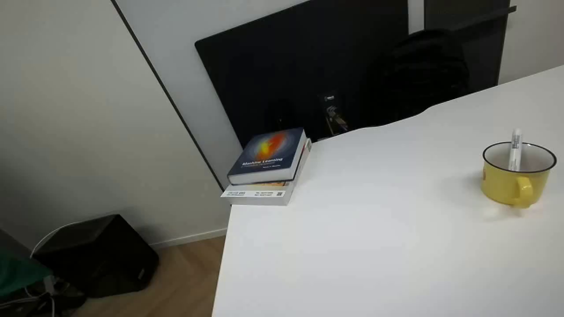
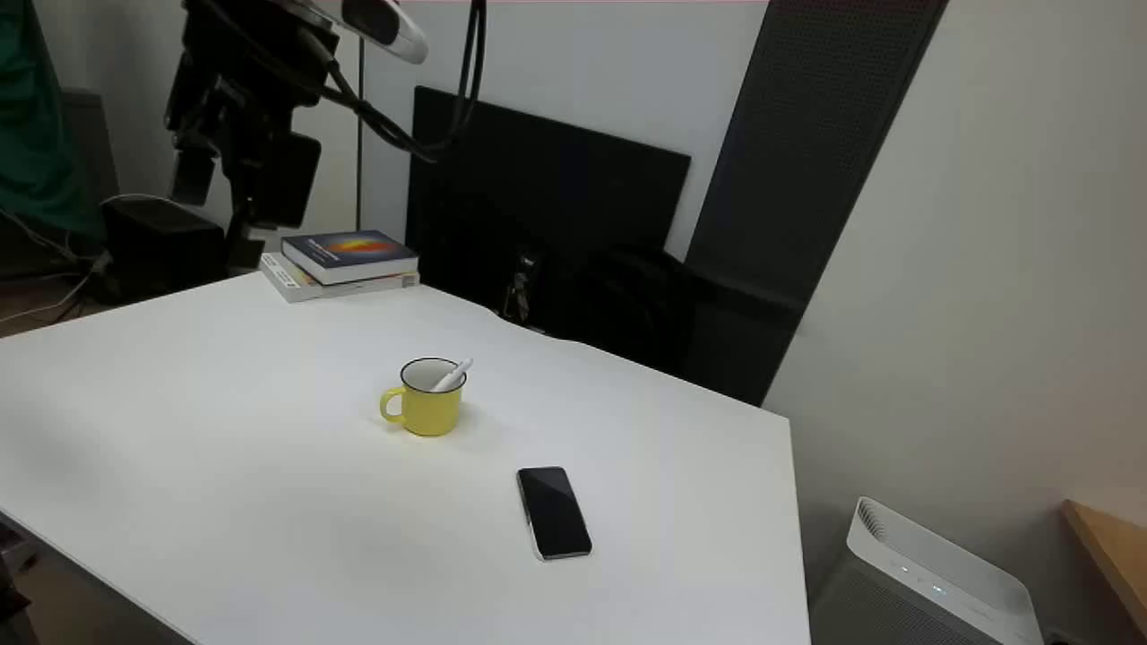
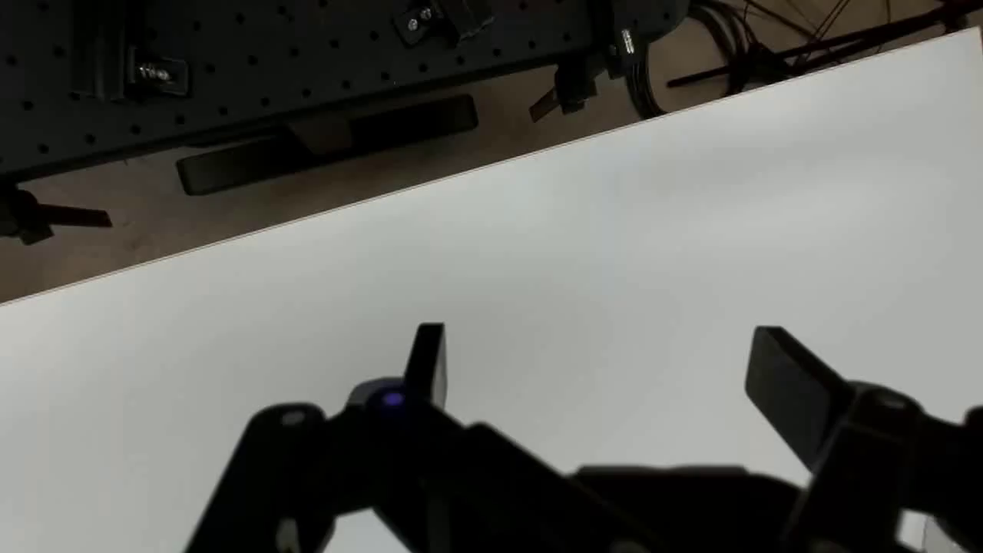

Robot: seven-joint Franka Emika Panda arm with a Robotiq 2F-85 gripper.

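With its fingers wide apart, my gripper is open and has nothing between them; bare white table shows below it in the wrist view. In exterior view 2 the gripper (image 2: pixel 220 220) hangs over the table's far left, in front of the books and well away from the mug. A yellow enamel mug (image 2: pixel 433 414) with a dark rim stands upright on the table. Leaning inside it is a white marker (image 1: pixel 515 150), its upper end above the rim. A black phone (image 2: pixel 555 512) lies flat to the right of the mug.
Two thick books (image 1: pixel 269 158) are stacked at a table corner. Most of the white table (image 2: pixel 269 462) is clear. Beyond one table edge, the wrist view shows a dark perforated platform (image 3: pixel 304 74). A dark screen (image 2: pixel 538 183) stands behind the table.
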